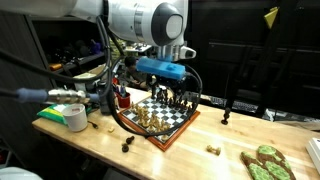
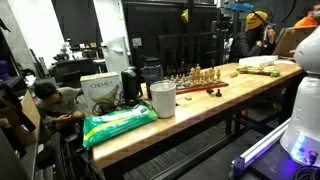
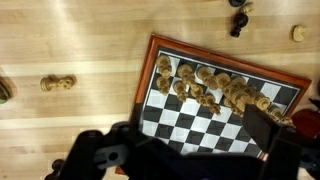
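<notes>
A chessboard (image 1: 170,112) with a reddish-brown border lies on the wooden table. Light pieces (image 1: 150,122) crowd its near side and dark pieces (image 1: 182,102) line the far side. My gripper (image 1: 165,86) hangs above the board, apart from it as far as I can see. From the wrist, the open gripper shows dark fingers (image 3: 268,135) spread wide with nothing between them. Checkered squares (image 3: 200,125) show below, and light pieces (image 3: 235,92) stand along the board's upper part. The fingers hide the board's lower part.
Loose on the table are some light pieces (image 1: 213,150) and some dark pieces (image 1: 225,118). A white mug (image 1: 75,117) and a red cup (image 1: 123,101) stand left of the board. Green-patterned item (image 1: 267,163) at right; open tabletop lies between it and the board.
</notes>
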